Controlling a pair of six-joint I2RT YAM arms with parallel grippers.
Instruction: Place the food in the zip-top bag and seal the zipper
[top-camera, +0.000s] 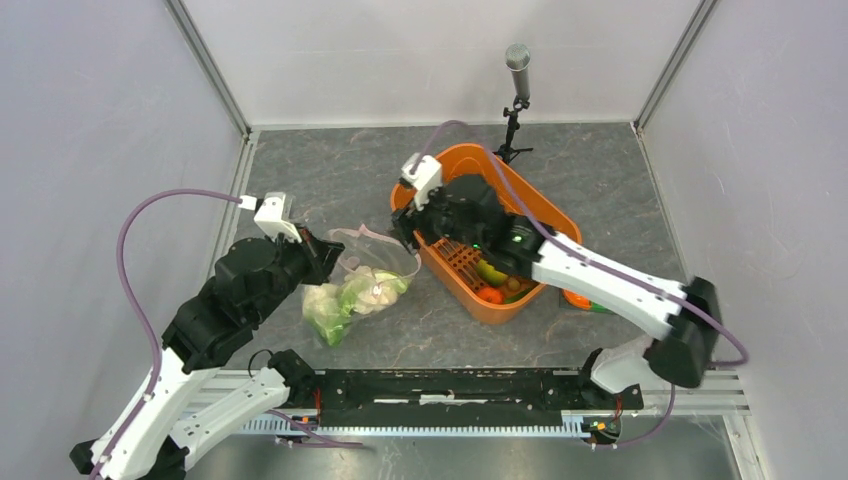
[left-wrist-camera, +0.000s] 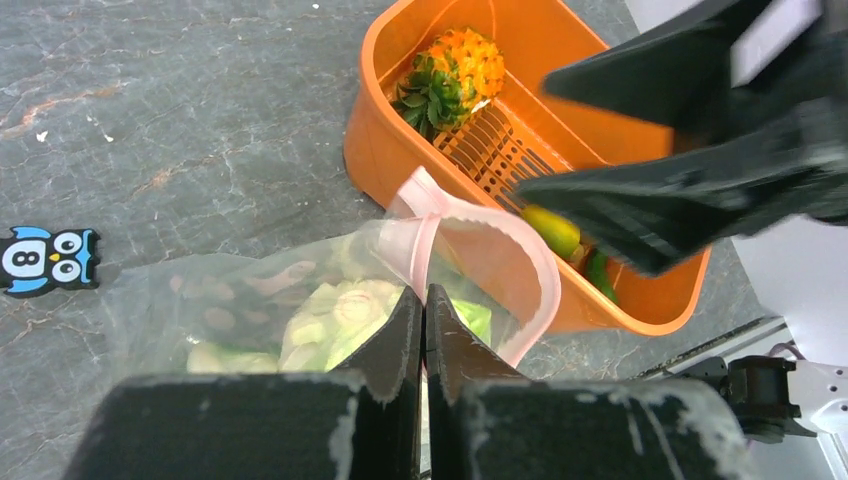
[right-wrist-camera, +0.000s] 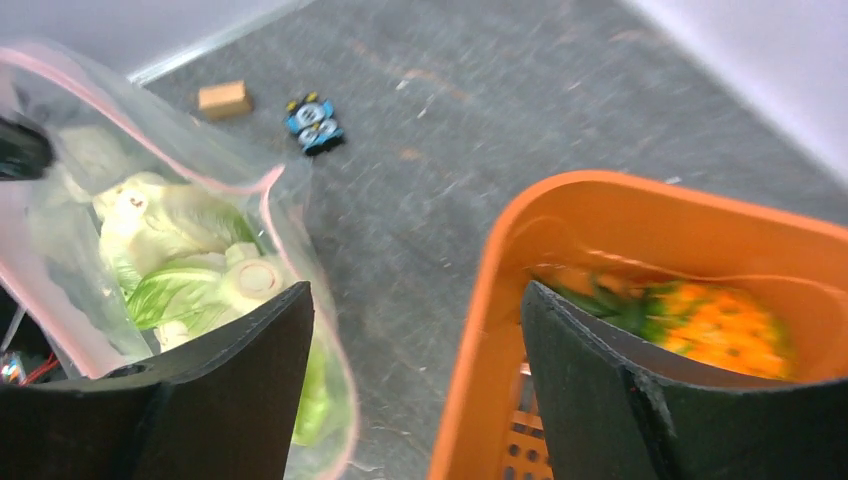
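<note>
The clear zip top bag (top-camera: 330, 300) has pale cauliflower-like pieces and green leafy food (right-wrist-camera: 200, 215) inside. Its pink-edged mouth gapes toward the basket. My left gripper is shut on the bag's rim, and the bag hangs from it. The right gripper stands open, clear of the bag, with nothing between its fingers. In the top view that gripper is just right of the bag's mouth, over the basket's left edge. How firmly the left fingers pinch the film cannot be seen.
An orange basket (top-camera: 515, 305) holds a pineapple (left-wrist-camera: 470, 68), a yellow-green fruit (left-wrist-camera: 552, 232) and other produce. An owl figure (left-wrist-camera: 48, 260) and a small tan block (right-wrist-camera: 224, 100) lie on the table. A microphone stand (top-camera: 513, 130) rises behind the basket. The table left of the basket has the owl figure and tan block on it.
</note>
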